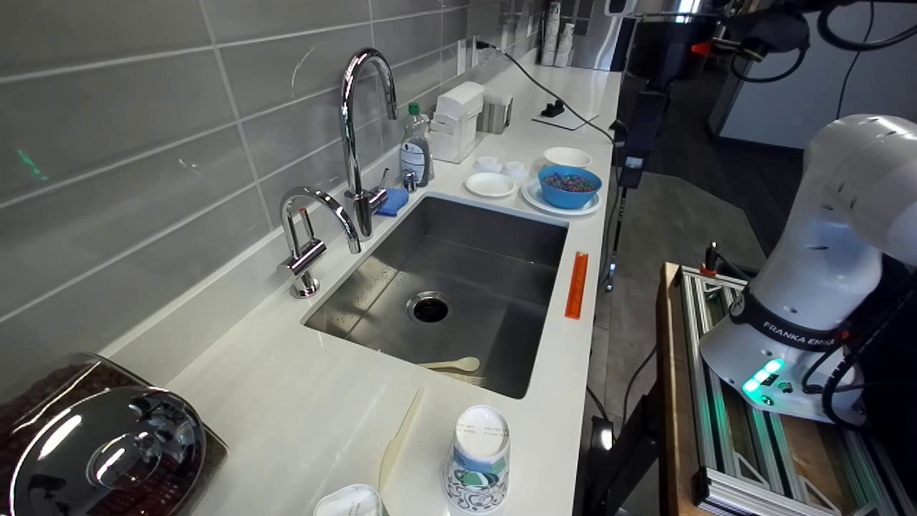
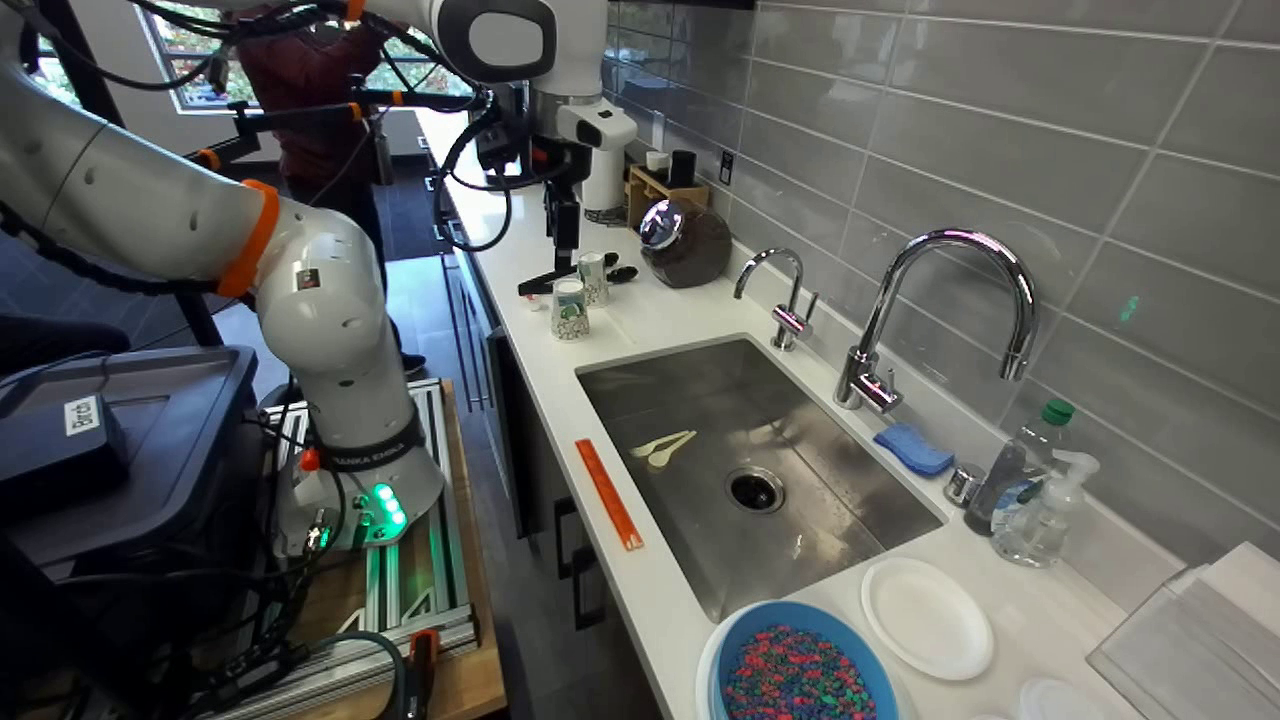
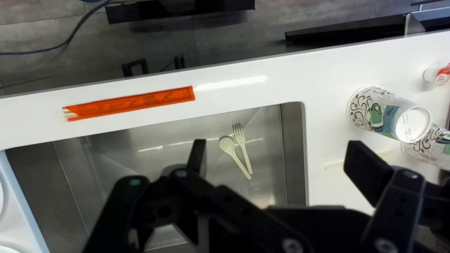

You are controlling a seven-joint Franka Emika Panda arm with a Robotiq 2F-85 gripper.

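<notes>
My gripper stands open over the counter and sink, its two black fingers wide apart and nothing between them in the wrist view. Farther down, a pale spoon and a fork lie side by side on the bottom of the steel sink. An orange chopstick packet, with stick ends poking out, rests along the counter's front strip. Two patterned paper cups stand upside down by the sink, the nearer cup beside a pale knife on the counter.
A blue bowl of colourful bits sits on a plate past the sink, near a white plate. The tall faucet and small faucet rise along the wall side. A lidded dark container occupies the near left corner.
</notes>
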